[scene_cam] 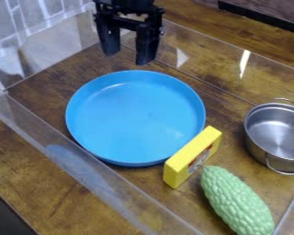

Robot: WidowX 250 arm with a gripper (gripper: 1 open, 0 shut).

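Note:
My black gripper [128, 46] hangs at the top middle of the camera view, above the back edge of the blue plate [135, 117], its two fingers apart with nothing visible between them. The plate is empty. A yellow box [191, 158] lies at the plate's lower right. Below it is a pale green bitter melon [235, 198], and to the right stands a steel pot [275, 138].
A clear plastic wall runs around the wooden surface [39, 110], along the left, front and back. Bare wood shows left of the plate and between the plate and the back wall.

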